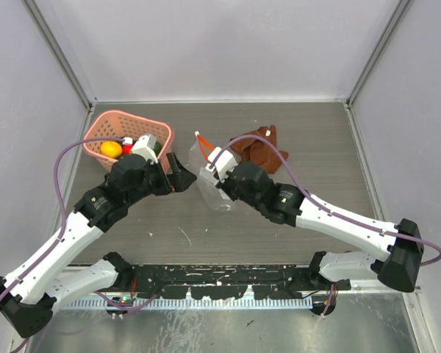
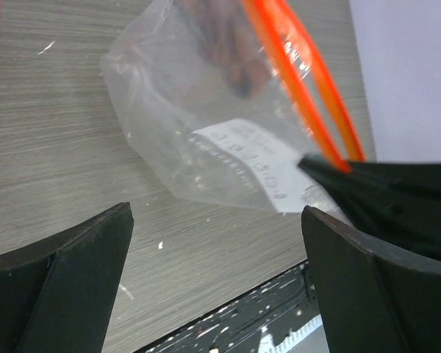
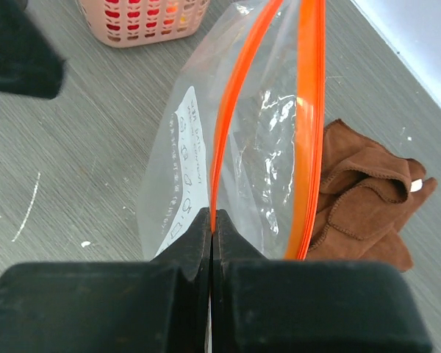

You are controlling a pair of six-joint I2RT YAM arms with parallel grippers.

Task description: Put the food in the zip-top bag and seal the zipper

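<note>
The clear zip bag with orange zipper strips and a white label [image 3: 187, 158] hangs from my right gripper, which is shut on one edge of its mouth. In the right wrist view the two orange strips [image 3: 309, 125] stand apart, so the mouth is spread. My left gripper [image 1: 182, 176] is open and empty, to the left of the bag [image 2: 184, 110] and apart from it. The food lies in the pink basket [image 1: 167, 131] at the back left: a yellow piece [image 1: 111, 149] and a red piece [image 1: 127, 148] show, others are partly hidden by my left arm.
A brown cloth [image 1: 259, 153] lies crumpled at the back, behind my right gripper. The front middle of the grey table [image 1: 235, 239] is clear apart from small white marks.
</note>
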